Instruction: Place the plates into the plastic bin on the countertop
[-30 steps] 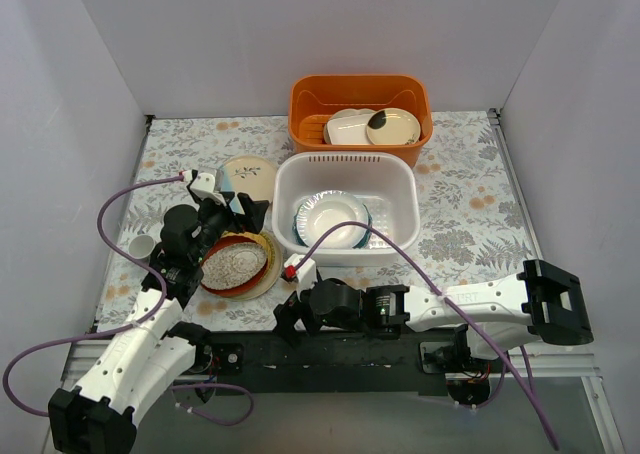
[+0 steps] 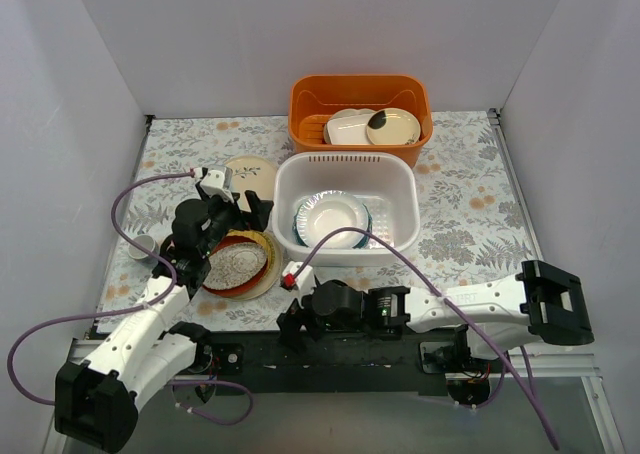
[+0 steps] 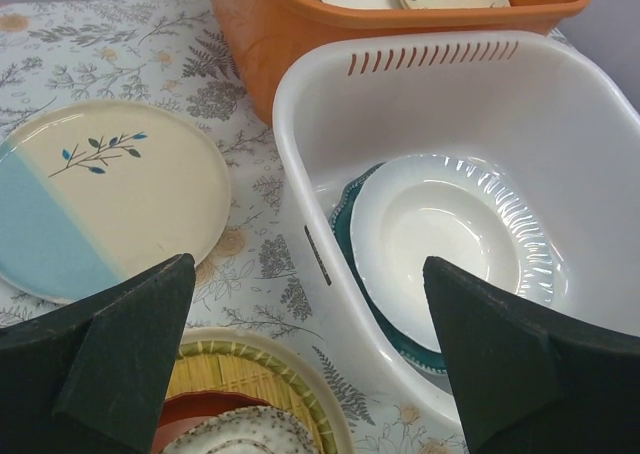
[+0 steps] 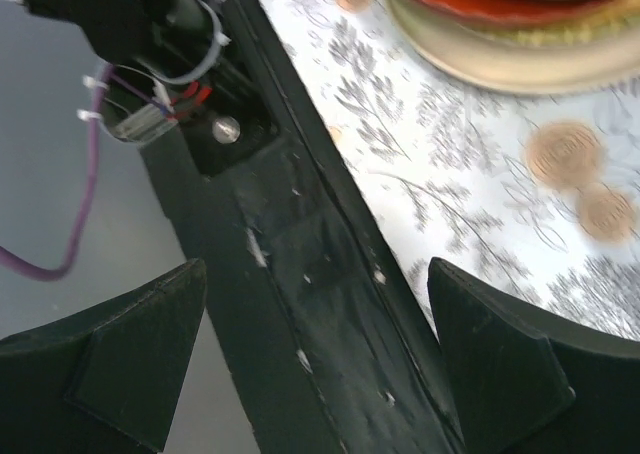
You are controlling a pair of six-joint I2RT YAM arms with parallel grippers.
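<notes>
Inside the white plastic bin [image 2: 395, 189] lies a white plate [image 2: 330, 217] on top of a teal one [image 3: 345, 222]. To the bin's left, a cream and light-blue plate [image 3: 150, 184] lies flat on the countertop. Nearer the front edge sits a stack with a speckled plate [image 2: 236, 265] in a red-brown dish over yellow and cream plates. My left gripper [image 2: 255, 212] hangs above the gap between stack and bin, open and empty. Low at the counter's front edge, my right gripper [image 2: 288, 326] is open too, with nothing between its fingers.
Behind the white bin stands an orange bin [image 2: 305, 99] holding a few light plates [image 2: 393, 127]. A white cup [image 2: 143, 246] is at the far left beside the left arm. The countertop right of the bins is clear.
My left arm has shifted slightly to the right. The right arm, the plates and both bins look unmoved.
</notes>
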